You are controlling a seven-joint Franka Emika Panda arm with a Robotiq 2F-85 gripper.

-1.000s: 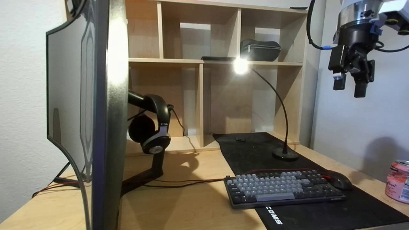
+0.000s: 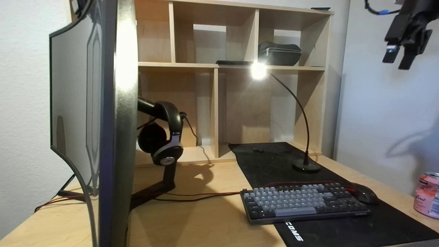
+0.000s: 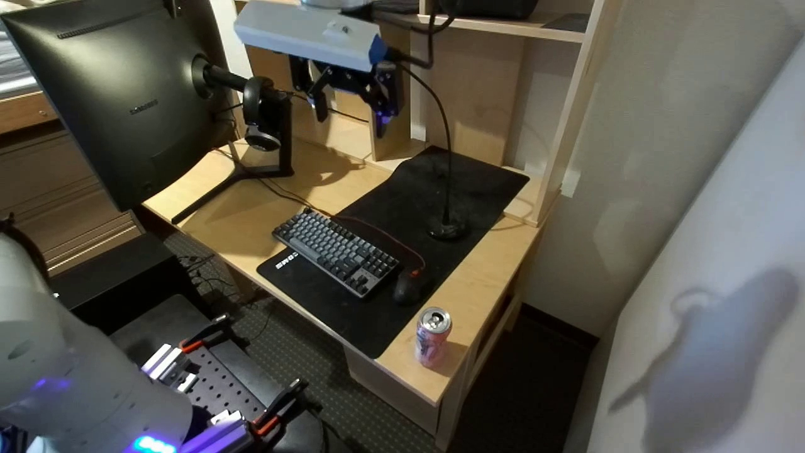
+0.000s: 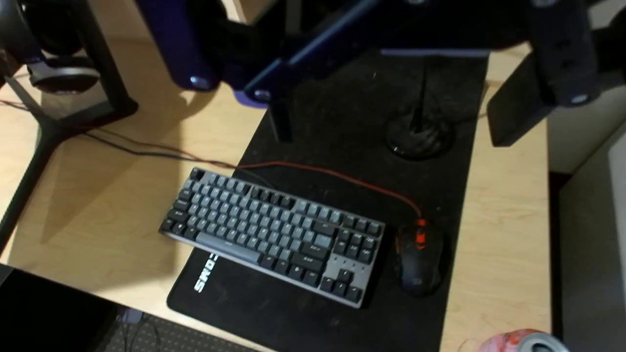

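My gripper [image 2: 398,59] hangs in the air at the upper right of exterior view 1, well above the desk. In the wrist view its two fingers [image 4: 519,108] stand wide apart with nothing between them, so it is open. Below lies a keyboard [image 4: 270,234] with grey and black keys, partly on a black desk mat [image 4: 352,97]. A black mouse [image 4: 419,261] with a red cable rests beside it. The pink can [image 3: 432,337] stands upright near the desk's front right corner; only its top shows in the wrist view. No object touches the gripper.
A lit gooseneck lamp [image 2: 305,123] rises from the mat's far part. Headphones [image 2: 169,148] hang on the stand of a large monitor [image 3: 128,98] at left. A wooden shelf [image 2: 193,66] closes off the back, and a wall [image 2: 378,115] is at right.
In exterior view 1, my gripper has moved up and to the right, partly out of the picture, and tilted. The objects on the desk have not moved.
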